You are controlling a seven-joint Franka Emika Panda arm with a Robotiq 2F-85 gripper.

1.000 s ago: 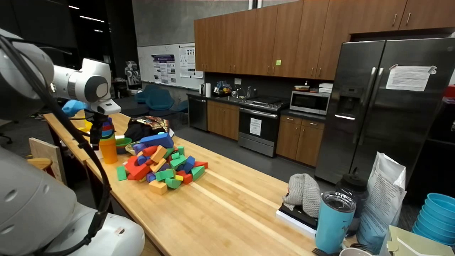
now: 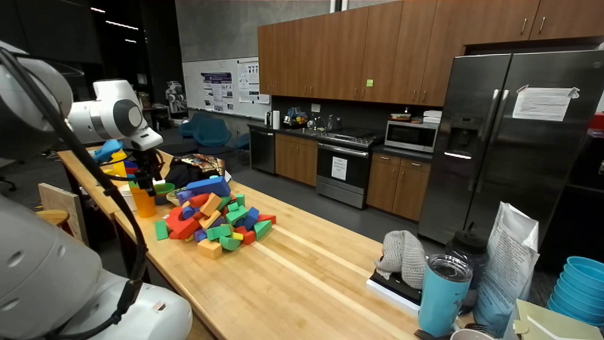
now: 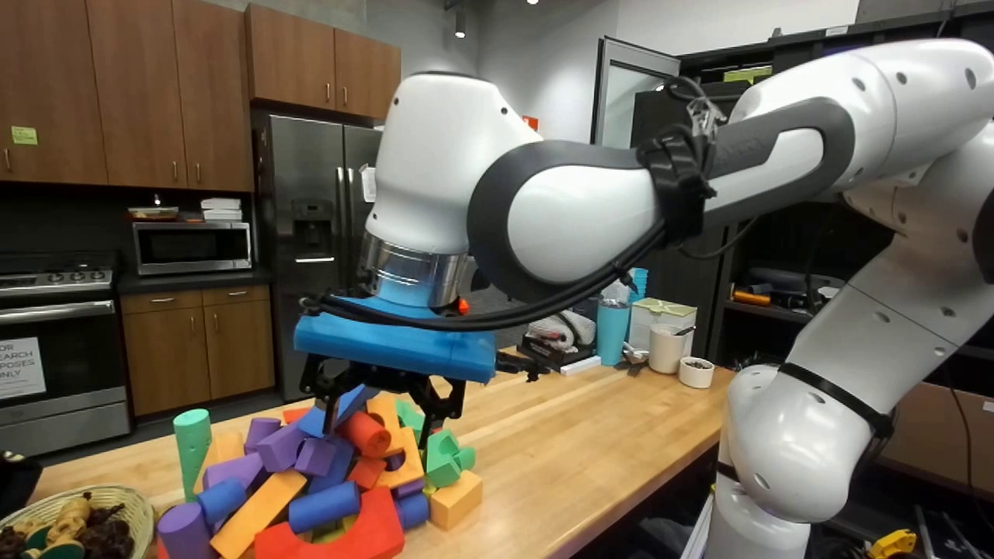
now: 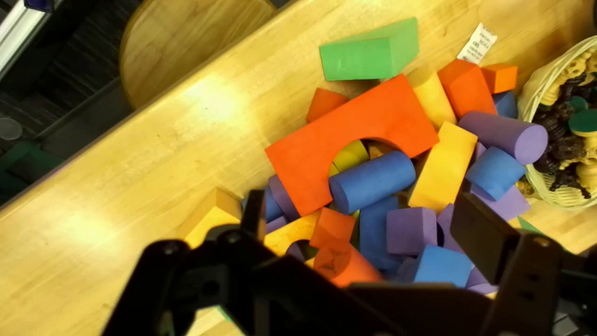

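Observation:
A heap of colored foam blocks [image 2: 218,218] lies on the wooden table, in red, blue, green, orange, yellow and purple. Over it in exterior view 2 hangs my gripper [image 3: 380,424], its fingers spread apart. From the wrist, the two dark fingers [image 4: 482,238] stand wide with a clear gap, and nothing is gripped. Below them show a red arch [image 4: 358,143], a blue cylinder [image 4: 372,180], a purple cube [image 4: 411,229] and an orange-red cylinder [image 4: 344,263]. A green block [image 4: 369,51] sits at the pile's edge. Blocks under the gripper's body are hidden.
A woven basket [image 4: 537,173] of chess pieces stands beside the pile. Near it are an orange cup [image 2: 143,203] and a green bowl [image 2: 164,189]. A blue tumbler [image 2: 444,294] and a grey knitted item [image 2: 403,258] occupy the far end. The table's middle is bare.
In exterior view 1 my gripper has shifted right, nearer the block pile, and its tilt has changed. It now covers the colored cups above the orange one. The blocks look unmoved.

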